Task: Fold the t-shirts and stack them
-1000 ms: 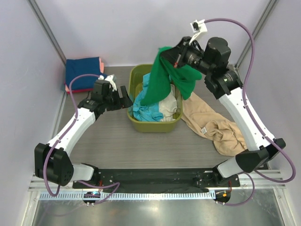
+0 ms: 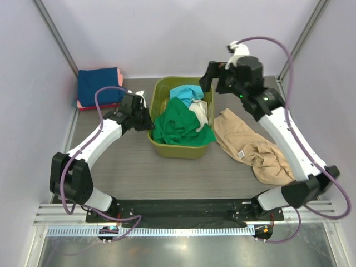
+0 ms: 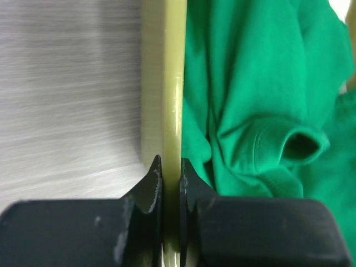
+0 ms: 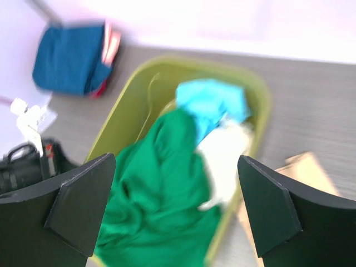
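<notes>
A green shirt (image 2: pixel 181 125) lies crumpled in the olive bin (image 2: pixel 181 151), partly over a light-blue shirt (image 2: pixel 186 93) and a cream cloth (image 2: pixel 199 114). My left gripper is shut on the bin's left rim, one finger on each side of the wall. High over the bin's far right corner, my right gripper (image 2: pixel 207 82) stands open and empty. On the table to the right, a tan shirt (image 2: pixel 253 147) lies loosely spread. At the back left is a folded stack with a navy shirt (image 2: pixel 97 86) on top.
Bare table (image 2: pixel 128 172) shows in front of the bin and to its left. Salmon and red folded edges (image 2: pixel 120 78) peek out around the navy shirt. Walls bound the table at the back and sides.
My right gripper lowered the green shirt into the bin, let go, and moved right. The left gripper, open before, has shut on the bin's rim.
</notes>
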